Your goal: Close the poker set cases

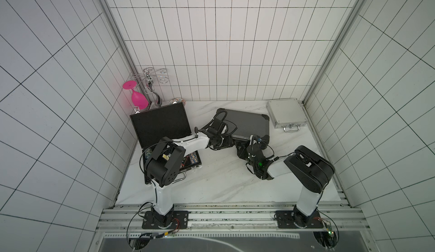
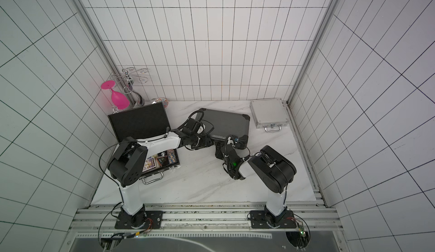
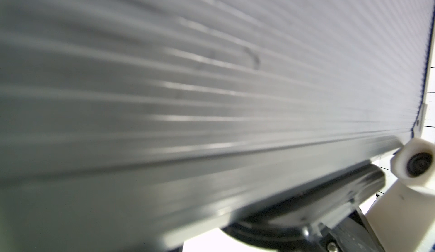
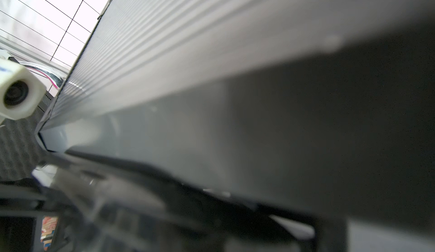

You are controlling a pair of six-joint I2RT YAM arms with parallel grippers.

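Note:
The middle poker case (image 1: 247, 121), dark grey with black corners, lies flat; its top shows no gap that I can make out. Both grippers meet at its front edge: my left gripper (image 1: 232, 142) on the left side, my right gripper (image 1: 240, 146) just beside it. Ribbed case surface (image 3: 217, 88) fills the left wrist view, and likewise the case side (image 4: 181, 111) in the right wrist view. Dark parts blur at the bottom of both, so how far the fingers stand apart cannot be told. At left, another case stands open, its black lid (image 1: 160, 124) upright and its tray (image 2: 158, 161) filled.
A shut silver case (image 1: 286, 112) rests at the back right. In the back left corner, a pink glass (image 1: 138, 98) hangs by a metal stand (image 1: 151, 83). My left arm passes over the open case. Table front and right are bare.

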